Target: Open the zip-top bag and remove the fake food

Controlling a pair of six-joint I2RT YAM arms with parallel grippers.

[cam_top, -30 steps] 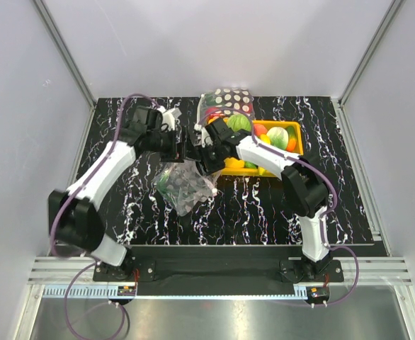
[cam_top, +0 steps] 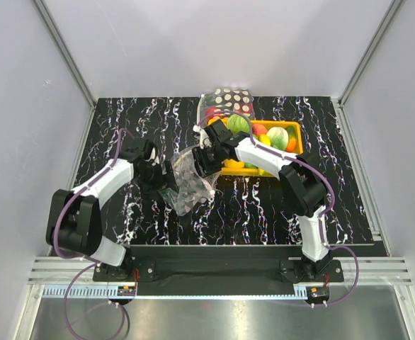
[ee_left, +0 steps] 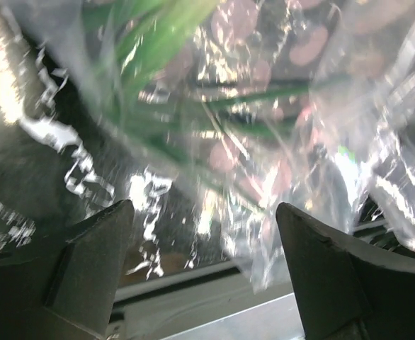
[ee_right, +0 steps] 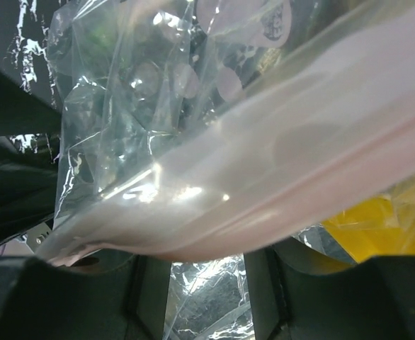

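Note:
A clear zip top bag (cam_top: 188, 190) with pale dots lies on the black marbled table, between my grippers. Long green fake food (ee_left: 147, 49) shows through its plastic in the left wrist view. My left gripper (cam_top: 168, 177) is open above the bag's left side; its fingers (ee_left: 87, 262) stand wide apart, with a corner of film visible between them. At the bag's upper right is my right gripper (cam_top: 205, 163). Its fingers (ee_right: 154, 294) are parted, film showing through the gap. A blurred pinkish bag edge (ee_right: 264, 191) crosses close in front, hiding their tips.
A yellow bin (cam_top: 299, 138) full of fake fruit stands right of the bag, partly under my right arm. Another dotted bag (cam_top: 233, 99) lies behind, at the bin's back left. Bare table (cam_top: 250, 219) spreads at the front right.
My left gripper has moved from beside the right gripper at the bag's top edge to over the bag's left side. The right arm and the bag look almost unchanged.

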